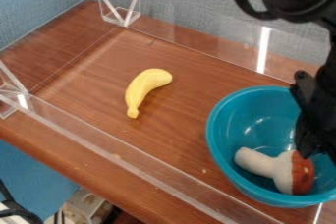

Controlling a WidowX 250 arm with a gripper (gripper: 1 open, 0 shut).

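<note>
A teal bowl [237, 120] stands at the right of the wooden table, holding a toy mushroom [276, 169] with a white stem and reddish-brown cap, lying on its side. The black gripper [315, 120] hangs at the right edge over the bowl's right part, partly out of frame; its fingertips are hard to make out. A yellow banana [147, 88] lies on the open wood left of the bowl.
Clear plastic walls with clear corner brackets [116, 17] edge the table [92, 61]. The wood around the banana is free. Grey padded panels stand behind.
</note>
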